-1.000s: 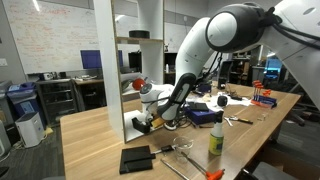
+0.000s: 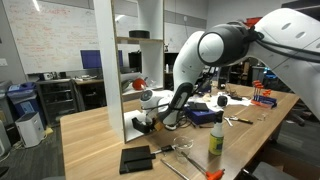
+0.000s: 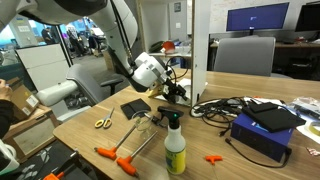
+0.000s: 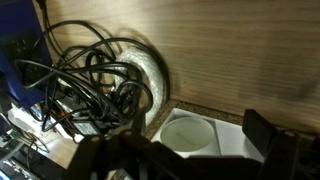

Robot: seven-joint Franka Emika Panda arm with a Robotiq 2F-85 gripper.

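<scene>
Two dark fingers stand well apart in the wrist view, so my gripper is open. Between and below them is a white round thing (image 4: 188, 130), perhaps a cup or lid, on a pale base (image 4: 232, 136). I cannot tell whether the fingers touch it. In exterior view 2 the gripper (image 3: 176, 92) is low over the table beside the tall white shelf side panel. Exterior view 1 has it near the middle, just to the right of that shelf's white side panel.
Black cables (image 4: 90, 75) lie beside the gripper. A spray bottle (image 3: 175, 152), orange-handled tools (image 3: 105, 153), scissors (image 3: 103, 123) and a blue box (image 3: 265, 130) are on the table. A black square (image 2: 137, 159) lies in front. Bare wood shows at the front left in exterior view 1.
The arm's upper links have swung lower and a little to the left in exterior view 1. The gripper end has shifted only slightly near the shelf; the table's objects look unmoved.
</scene>
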